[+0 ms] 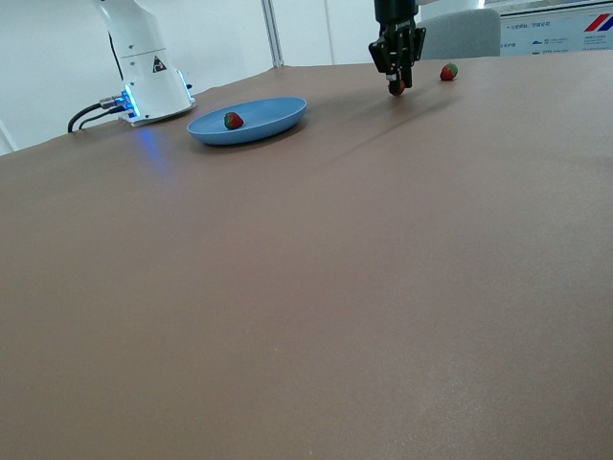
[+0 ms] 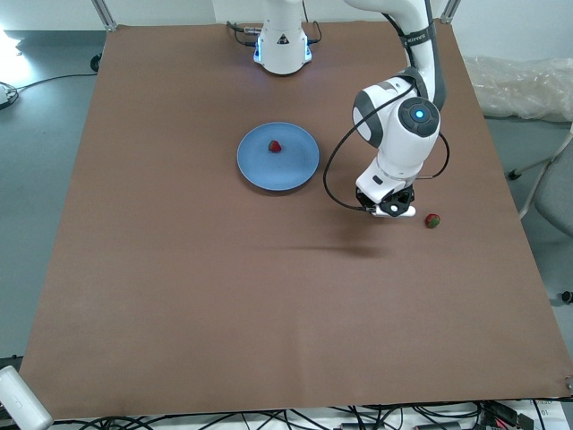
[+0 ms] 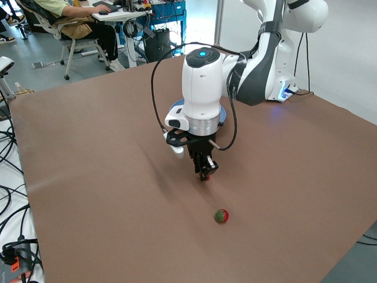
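My gripper point(image 1: 398, 81) points down at the table, right of the blue plate point(image 2: 277, 156). In the top view a red strawberry point(image 1: 403, 86) shows at its fingertips, and in the right view a bit of red shows there too; whether the fingers are closed on it is unclear. One strawberry point(image 2: 275, 146) rests on the plate, which is mostly hidden behind my arm in the right view. Another strawberry point(image 3: 221, 216) lies loose on the brown table, to the right of my gripper in the left view.
The brown table point(image 2: 224, 296) is otherwise clear across its middle and near part. My white base point(image 2: 282, 49) stands at the back. Cables run along an edge, and a grey chair point(image 2: 551, 188) stands beside the table.
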